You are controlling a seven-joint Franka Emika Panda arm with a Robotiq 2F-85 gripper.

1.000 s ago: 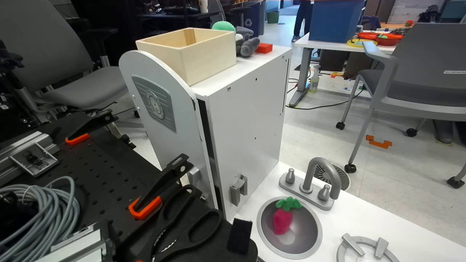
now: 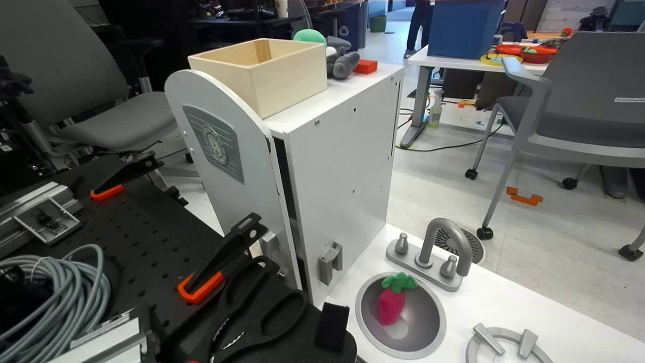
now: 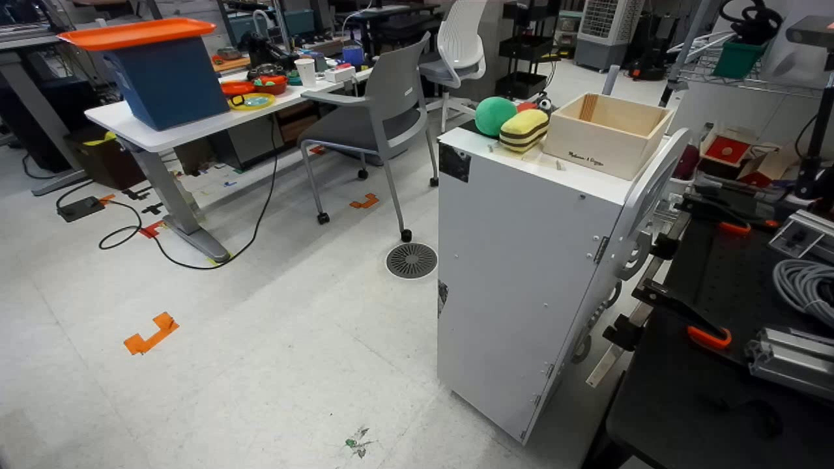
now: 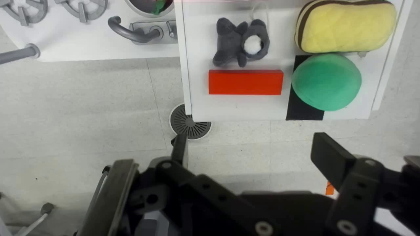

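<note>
In the wrist view my gripper is open, its fingers wide apart with only floor between them. Ahead of it, on the white cabinet top (image 4: 236, 112), lie a red block (image 4: 245, 82), a grey plush toy (image 4: 232, 43), a green ball (image 4: 326, 82) and a yellow plush with dark stripes (image 4: 348, 27). All of these are clear of the fingers. A pink plush strawberry with green leaves (image 2: 391, 305) rests in the round grey sink (image 2: 436, 329). Neither exterior view shows the gripper.
An open wooden box (image 2: 287, 78) stands on the cabinet top near its rounded door (image 2: 211, 103). The grey faucet (image 2: 432, 242) rises beside the sink. A stove burner (image 2: 508, 334) sits on the counter. Clamps and cables occupy the black table (image 2: 139, 224).
</note>
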